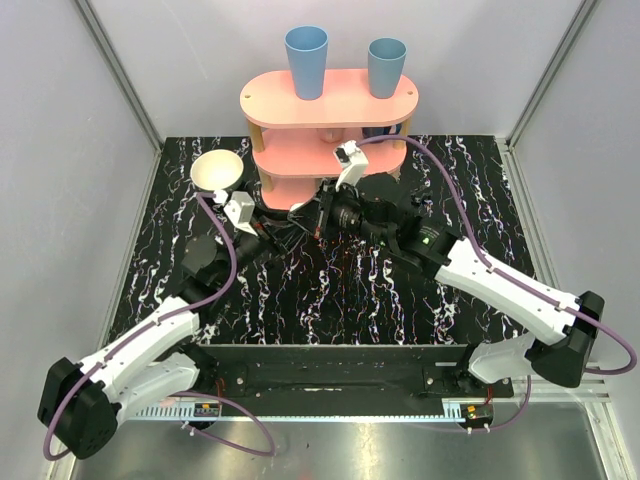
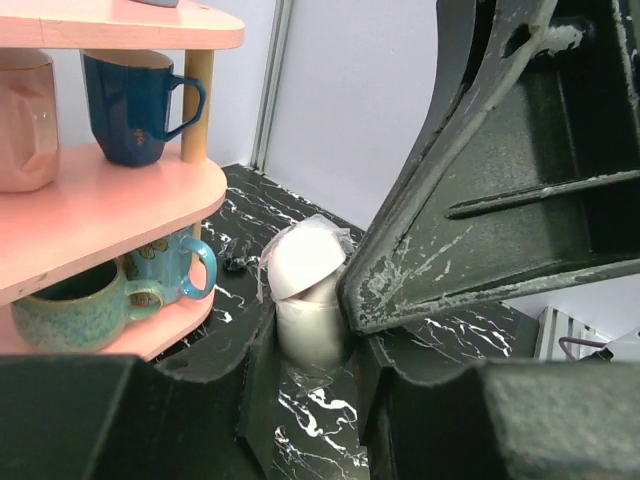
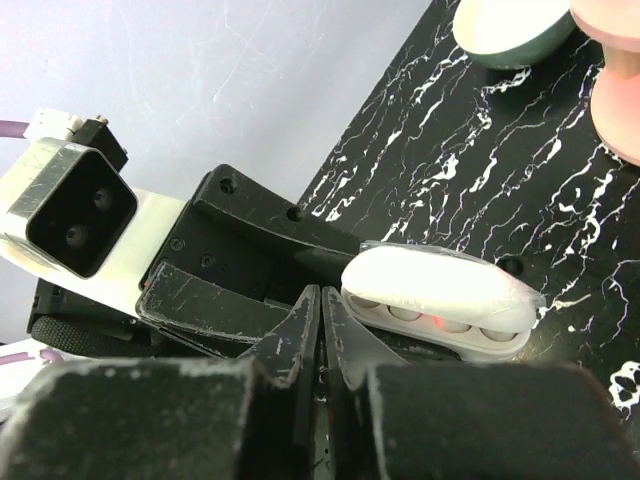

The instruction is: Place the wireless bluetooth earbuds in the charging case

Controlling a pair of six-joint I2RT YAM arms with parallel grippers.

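The white charging case [image 3: 440, 285] is held in my left gripper, which is shut on it. In the right wrist view its lid lies along the top, above a row of slots with a red glow. My right gripper is just in front of the case, its fingertips nearly together; whether anything is between them I cannot tell. In the top view both grippers meet near the middle, partly hiding the case. I cannot make out separate earbuds.
A pink three-tier shelf [image 1: 330, 85] with cups and mugs stands at the back. A bowl [image 1: 216, 169] is at the back left. The front of the black marble table [image 1: 320, 310] is clear.
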